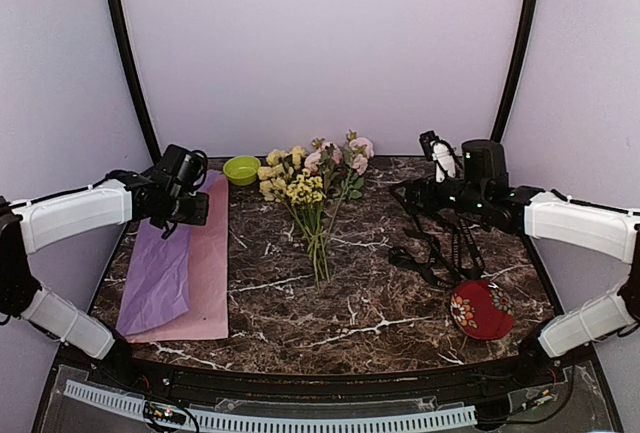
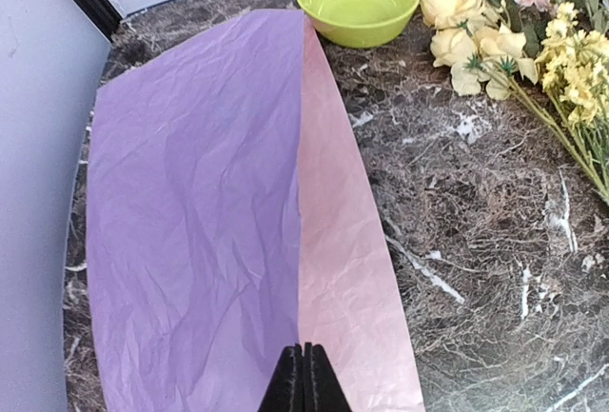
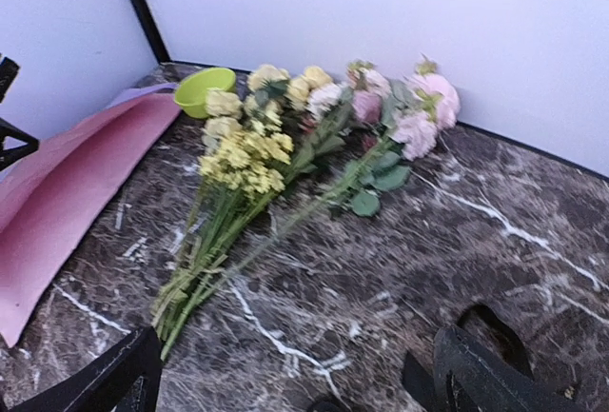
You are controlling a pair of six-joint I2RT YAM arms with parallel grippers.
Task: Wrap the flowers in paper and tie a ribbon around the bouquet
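Observation:
A bunch of fake flowers (image 1: 310,198) lies loose in the middle, yellow and pink heads toward the back, stems (image 3: 205,260) toward the front. On the left lie pink paper (image 2: 347,241) and purple paper (image 2: 190,193), the purple partly folded off the pink. My left gripper is shut over the purple sheet's inner edge; whether it pinches that edge is hard to tell. My right gripper (image 1: 420,193) is raised at the right, above black items; in its wrist view the fingers stand wide apart with nothing between them.
A green bowl (image 1: 242,168) sits behind the papers. Black strap-like items (image 1: 435,263) and a red patterned plate (image 1: 482,309) lie at the right. The front middle of the marble table (image 1: 350,343) is clear.

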